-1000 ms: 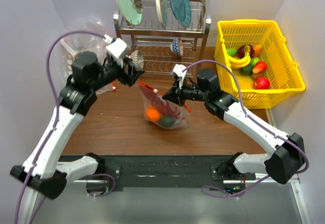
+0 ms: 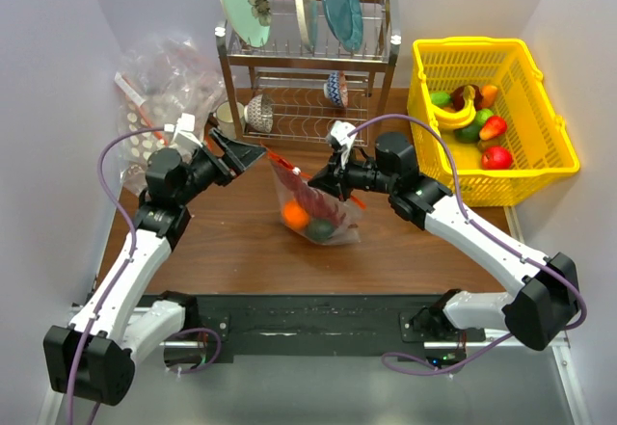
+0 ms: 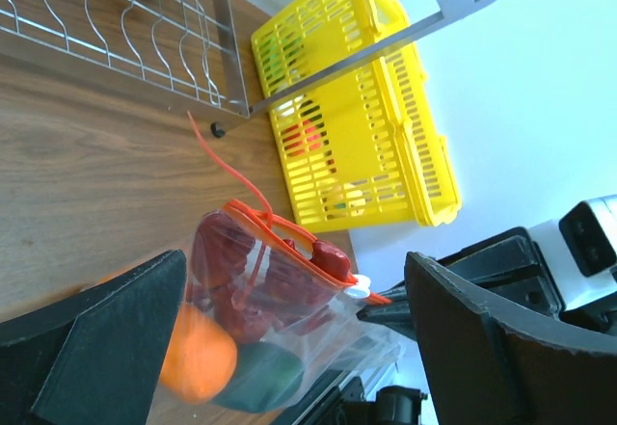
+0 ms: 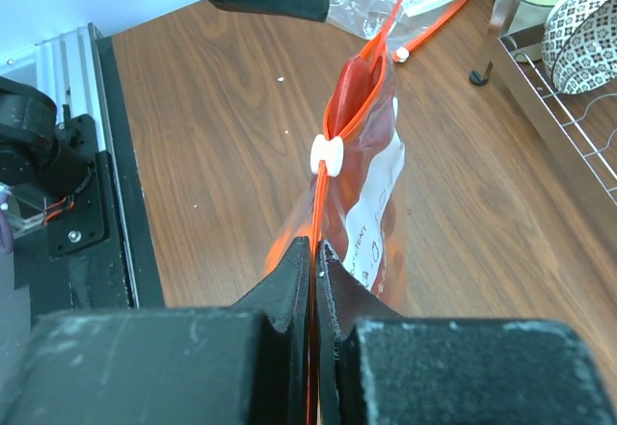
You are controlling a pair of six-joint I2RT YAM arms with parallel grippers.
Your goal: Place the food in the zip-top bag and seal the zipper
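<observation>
A clear zip bag (image 2: 321,211) with an orange zipper hangs by its right end from my right gripper (image 2: 328,180). Thin orange strip runs between that gripper's shut fingers (image 4: 293,285) in the right wrist view. The white slider (image 4: 327,155) sits just beyond them. Left of the slider the mouth gapes, and a dark red food (image 3: 331,260) shows at the opening. An orange fruit (image 3: 199,353) and a dark green one (image 3: 260,377) lie low inside. My left gripper (image 2: 245,164) stands open by the bag's free left corner, nothing held; a loose orange strip end (image 3: 220,160) rises there.
Behind the bag stands a metal dish rack (image 2: 308,59) with plates and bowls. A yellow basket (image 2: 528,170) of fruit is at the right. More plastic bags (image 2: 159,88) lie at the back left. The wooden table (image 2: 222,252) is clear in front.
My left gripper, narrower and blurred earlier, is now spread open, its arm shifted. The bag has swung slightly to the right. My right arm stayed still.
</observation>
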